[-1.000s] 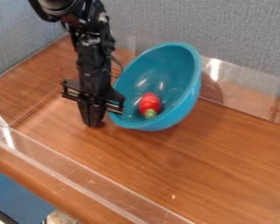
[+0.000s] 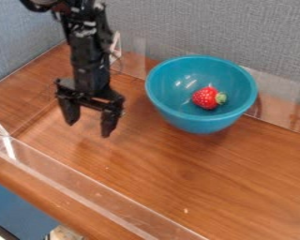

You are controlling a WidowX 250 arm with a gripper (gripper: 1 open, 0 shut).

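Note:
My black gripper (image 2: 91, 110) hangs low over the wooden table at the left, its fingers spread open with nothing between them. To its right, a short way apart, a teal bowl (image 2: 178, 108) stands upright on the table, with a red strawberry (image 2: 205, 97) inside it.
The wooden table (image 2: 178, 178) is clear in the front and right. A clear plastic edge runs along the front left, with a blue area below it. Grey padded walls (image 2: 228, 33) stand behind, with a transparent strip along the back edge.
The bowl has gone from tilted beside the gripper to standing level, farther right. The strawberry has shifted up and right with it. My gripper has moved slightly left and now stands apart from the bowl.

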